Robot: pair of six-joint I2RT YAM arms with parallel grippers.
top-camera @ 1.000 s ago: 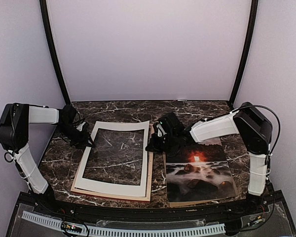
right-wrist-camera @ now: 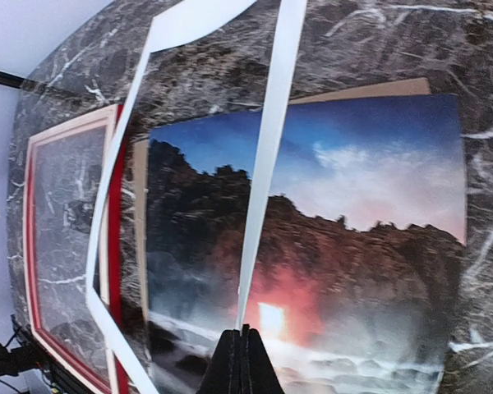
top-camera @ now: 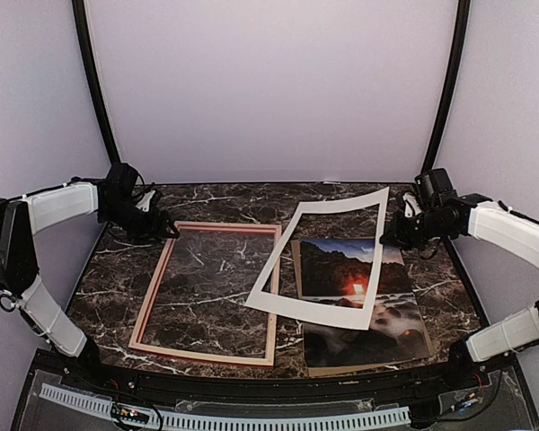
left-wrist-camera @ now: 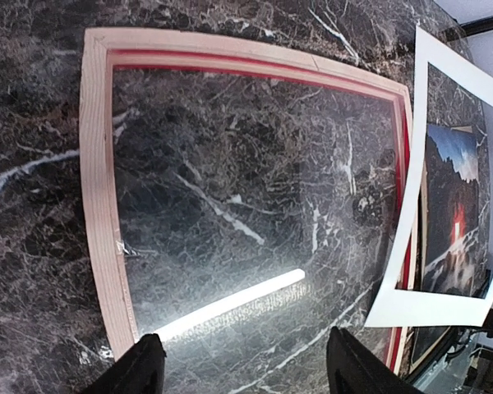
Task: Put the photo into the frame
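The wooden frame [top-camera: 202,356] lies flat on the left of the table, its clear pane showing the marble beneath. To its right, the photo [top-camera: 328,269] of a sunset over rocks lies on a brown backing sheet. A white mat border [top-camera: 319,312] is held raised and tilted above the photo, its left corner over the frame's right side. My right gripper is shut on the mat's right strip [right-wrist-camera: 269,131]. Over the frame's upper left corner, my left gripper [top-camera: 168,226] stands open; nothing shows between its fingers.
The brown backing sheet [right-wrist-camera: 370,89] sticks out past the photo's far and left edges. Bare marble tabletop [top-camera: 234,200] runs along the back. White walls [top-camera: 18,108] close in both sides.
My right gripper has carried the mat off the frame, lifting and tilting it rightward to above the photo. The left gripper has shifted slightly toward the back, staying near the frame's upper left corner.
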